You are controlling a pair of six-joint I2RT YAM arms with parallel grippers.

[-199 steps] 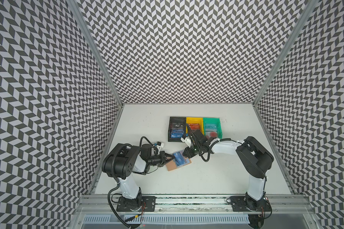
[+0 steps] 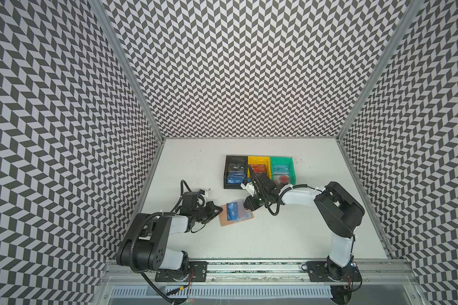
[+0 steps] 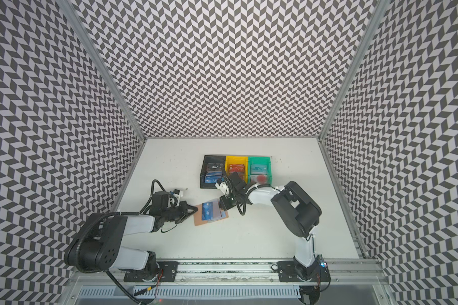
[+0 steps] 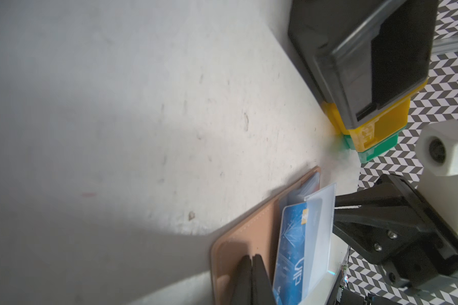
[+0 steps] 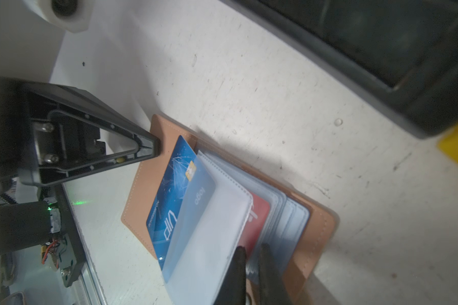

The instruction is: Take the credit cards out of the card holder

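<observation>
A tan card holder (image 5: 140,203) lies open on the table with translucent sleeves. A blue VIP card (image 5: 165,208) sticks out toward its left side, and a red card (image 5: 254,218) shows under a sleeve. My left gripper is shut at the holder's left edge, with no card seen between its fingers. My right gripper is shut on the holder at its right side, its fingertips low over the sleeves and edge.
Joined black (image 2: 235,185), yellow (image 2: 259,159) and green (image 2: 281,159) bins holding cards stand behind the holder, close to my right arm. The table is clear at the front and far sides.
My left gripper has drawn back leftward from the cards. The blue card and holder appear slightly shifted left. The right arm stays in place.
</observation>
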